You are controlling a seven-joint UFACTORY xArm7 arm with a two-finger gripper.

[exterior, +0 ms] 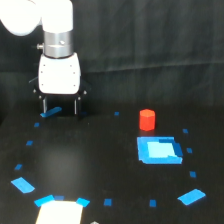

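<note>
My gripper (61,105) is at the left of the camera view, below the white hand of the arm, pointing down. Its two dark fingers look spread wide, and between them shows a blue tape strip on the dark table. A red block (147,120) rests on the black table at the right, well away from the gripper. Just in front of that block lies a shallow blue tray (143,150) with a white inside. The block is outside the tray, behind its far edge.
Blue tape pieces mark the table, including a strip (51,112) near the gripper, one at the right (191,197) and one at the left (22,185). A pale object (60,212) stands at the front edge. The table's middle is clear.
</note>
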